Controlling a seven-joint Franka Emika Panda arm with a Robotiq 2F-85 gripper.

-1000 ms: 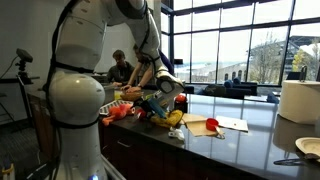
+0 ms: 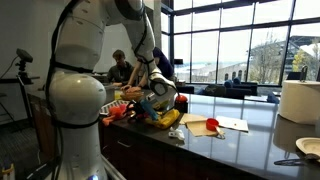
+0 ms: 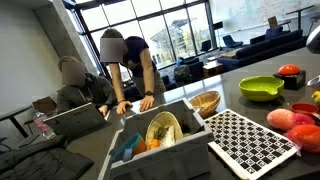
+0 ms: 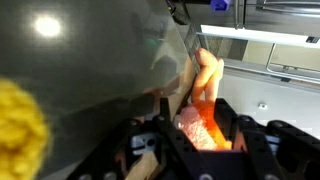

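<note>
In the wrist view my gripper has its dark fingers apart. An orange and pink item [image 4: 205, 125] lies between and beyond them, close to the counter's edge; contact with the fingers cannot be made out. From the first exterior view, the gripper [image 2: 143, 108] is low over the near left of the dark counter, among red and yellow items. Its fingertips are too small to read there. The second exterior view shows peach and red fruit-like pieces [image 3: 300, 127] at the right; the gripper is out of that view.
A grey bin [image 3: 165, 158] holds bowls and other items. Beside it are a white perforated rack [image 3: 250, 145], a wicker basket [image 3: 206, 102] and a green bowl [image 3: 262, 88]. A red cup [image 2: 212, 124] stands on the counter. Two people are behind it. The counter's far right holds a large white container and a metal utensil.
In the first exterior view, my gripper has shifted slightly left and down among the items. The counter's other objects look unmoved.
</note>
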